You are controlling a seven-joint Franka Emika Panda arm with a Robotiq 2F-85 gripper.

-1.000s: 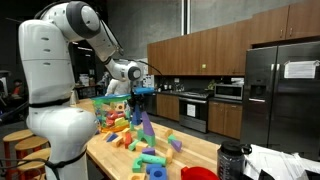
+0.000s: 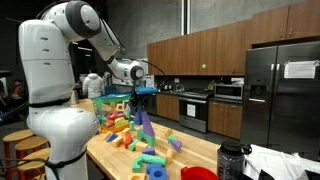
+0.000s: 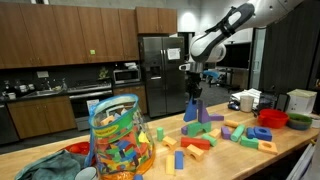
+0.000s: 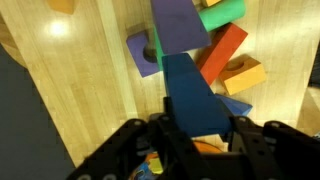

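Note:
My gripper is shut on a long blue block (image 4: 194, 95), which reaches away from the fingers in the wrist view. In exterior view 2 the gripper (image 3: 192, 92) points down with the blue block (image 3: 190, 112) below it, above the tabletop blocks. A purple block (image 4: 178, 25) lies just beyond the blue block's far end in the wrist view; whether they touch I cannot tell. From exterior view 1, a tall purple piece (image 2: 148, 126) stands close beside the held block. The fingertips are on either side of the blue block.
A red block (image 4: 222, 50), an orange block (image 4: 243, 74) and several green blocks lie around the purple one. A clear bag of colored blocks (image 3: 120, 138) stands at the table's near left. Bare wood (image 4: 75, 75) shows left of the pile in the wrist view.

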